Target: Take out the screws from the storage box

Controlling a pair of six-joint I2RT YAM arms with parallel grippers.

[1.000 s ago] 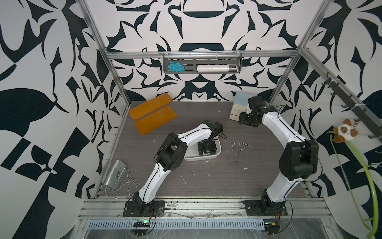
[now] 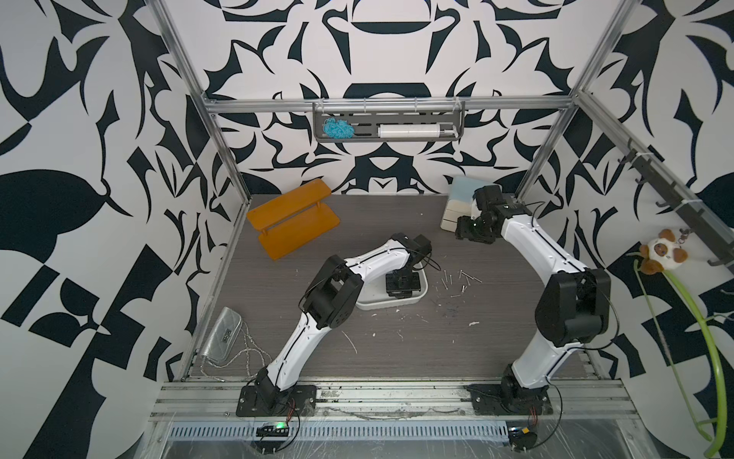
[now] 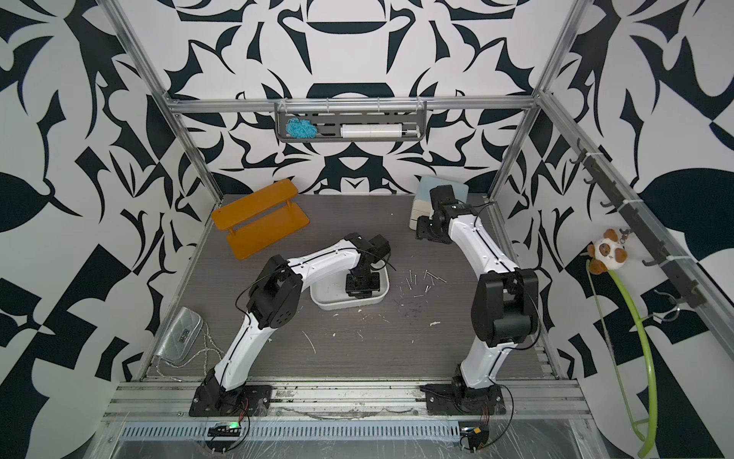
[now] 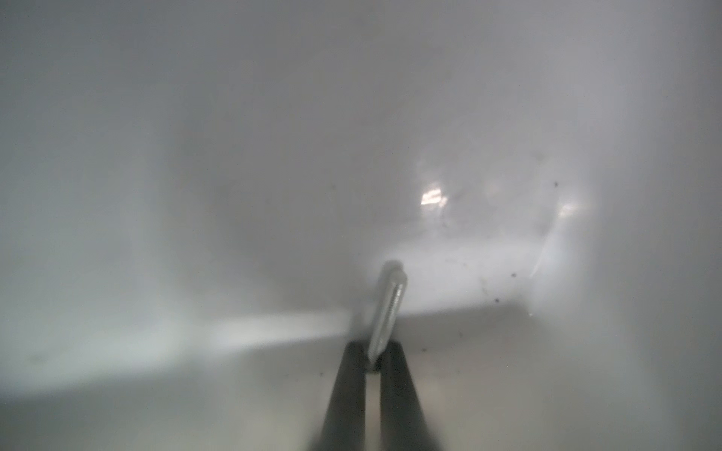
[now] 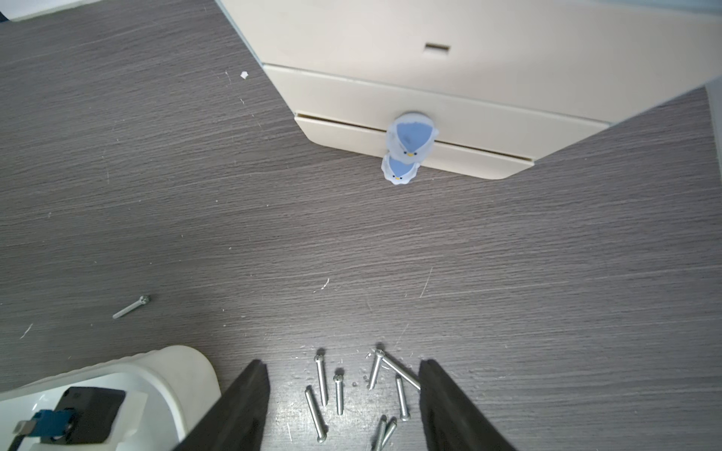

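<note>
Inside the white storage box (image 2: 371,306), a silver screw (image 4: 389,312) sticks out between the fingertips of my left gripper, which is shut on it. The screw tilts slightly, its free end pointing away from the fingers near the bottom of the box. My left arm covers part of the box in both top views. On the dark table right of the box lie several loose screws (image 5: 339,394). High above them, my right gripper stands open and empty near the drawer unit.
A cream and blue drawer unit (image 5: 466,101) with bird-shaped knobs stands at the back right. One lone screw (image 5: 131,306) lies behind the box. An orange case (image 2: 294,222) sits back left, and a silver bag (image 2: 222,336) with a chain front left. The front middle table is mostly free.
My left gripper has moved within the box. The right arm has shifted only slightly.
</note>
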